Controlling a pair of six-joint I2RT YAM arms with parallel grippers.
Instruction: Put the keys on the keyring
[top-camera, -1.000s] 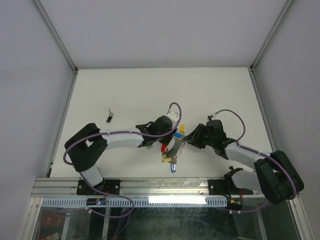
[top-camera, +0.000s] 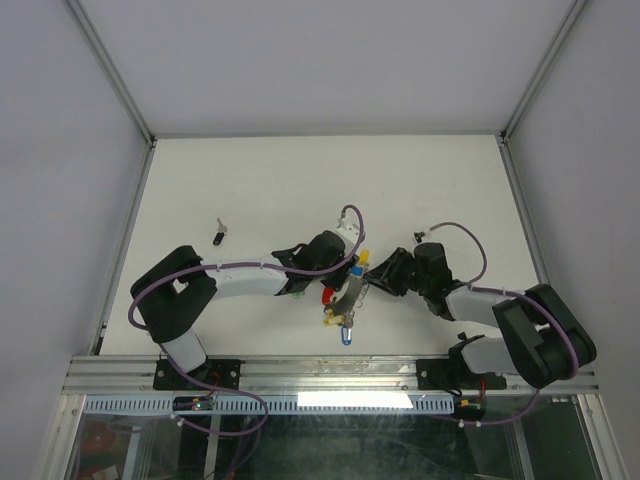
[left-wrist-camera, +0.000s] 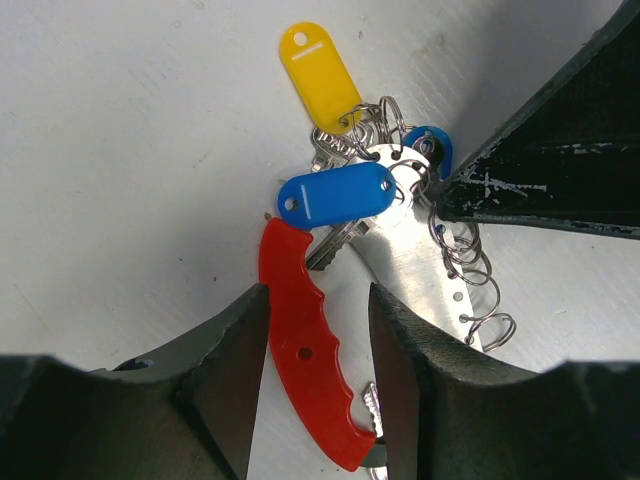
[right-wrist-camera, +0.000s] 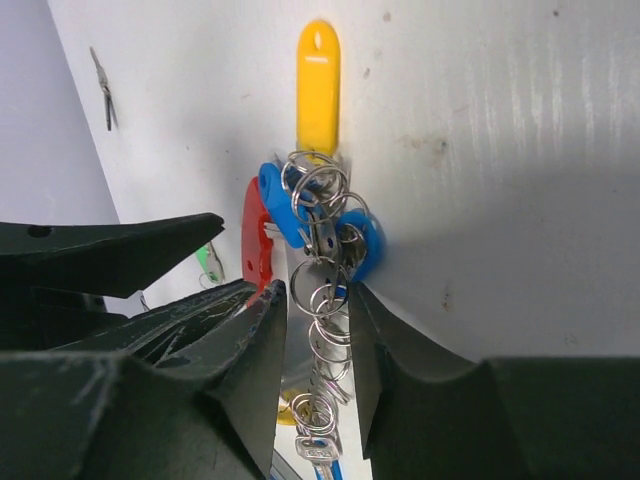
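The metal keyring holder (left-wrist-camera: 425, 262) lies on the table with a row of small split rings along its edge. At its upper end are a yellow tag (left-wrist-camera: 322, 80), a blue tag (left-wrist-camera: 338, 194) and another blue tag (right-wrist-camera: 363, 245), with a key (left-wrist-camera: 335, 245) partly under the first. My right gripper is shut on a split ring (right-wrist-camera: 297, 287) at this cluster, its fingers slightly apart. Over the red tool-shaped piece (left-wrist-camera: 300, 340) hangs my left gripper, open, with nothing gripped between its fingers.
A small key with a black head (top-camera: 219, 238) lies alone at the left. At the front end of the holder is a blue tag (top-camera: 346, 336) beside yellow pieces (top-camera: 333, 320). The back of the table is free.
The right forearm has shifted slightly left, and its gripper has tilted a little near the rings. My left arm and the holder look almost unmoved.
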